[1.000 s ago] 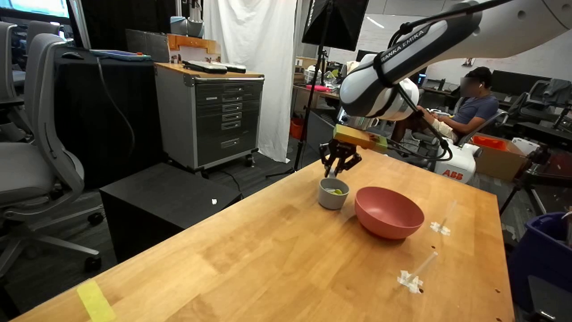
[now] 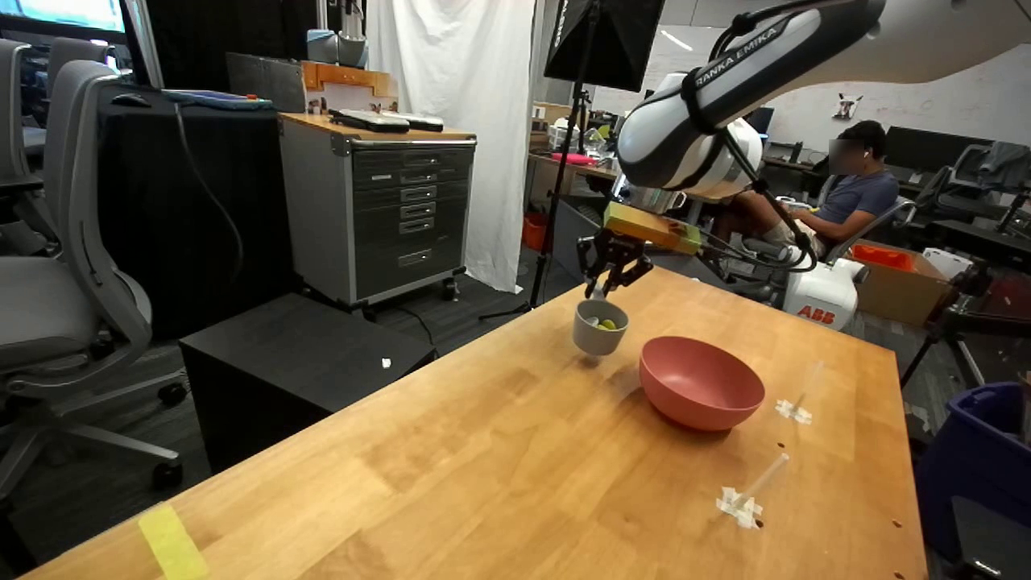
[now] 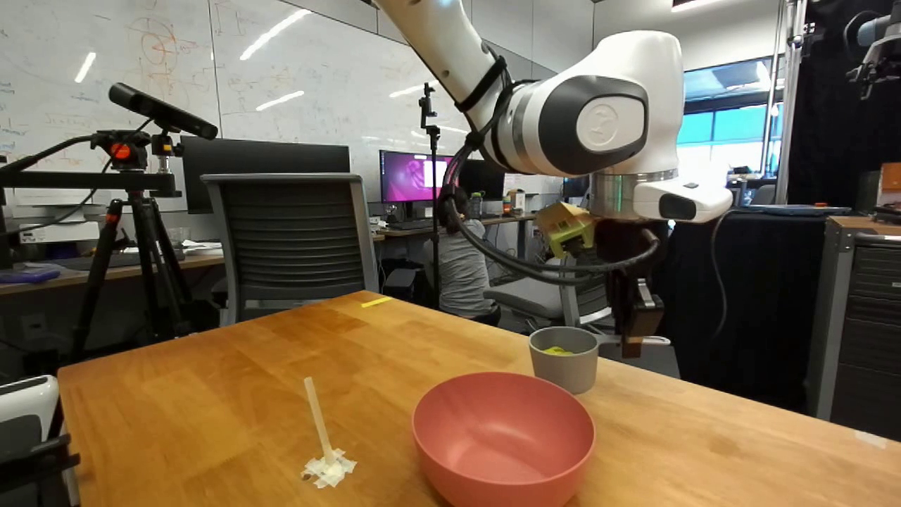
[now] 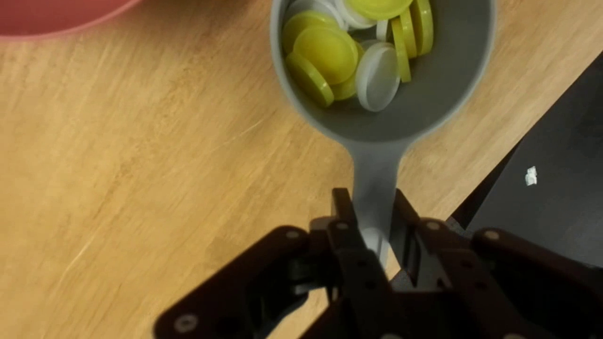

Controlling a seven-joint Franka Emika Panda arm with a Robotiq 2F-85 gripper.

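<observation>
A grey cup [image 2: 596, 337] with a flat handle [image 4: 375, 181] hangs a little above the table, near its edge. My gripper is shut on that handle, one dark finger on each side. Inside the cup lie several yellow discs [image 4: 326, 53] and white discs [image 4: 378, 77]. Empty and upright, a pink bowl [image 2: 701, 382] stands on the wooden table close to the cup. In the second exterior view the cup [image 3: 564, 359] shows behind the bowl [image 3: 504, 435], and the fingers are dark and partly hidden.
Two clear sticks stand taped to the table [image 2: 464, 464] on the bowl's far side from the cup. A black box [image 2: 300, 362] is beside the table's edge. Much of the tabletop is bare.
My gripper has risen with the cup in it, lifting it off the table. A gap and shadow now show beneath the cup. The bowl has stayed in place.
</observation>
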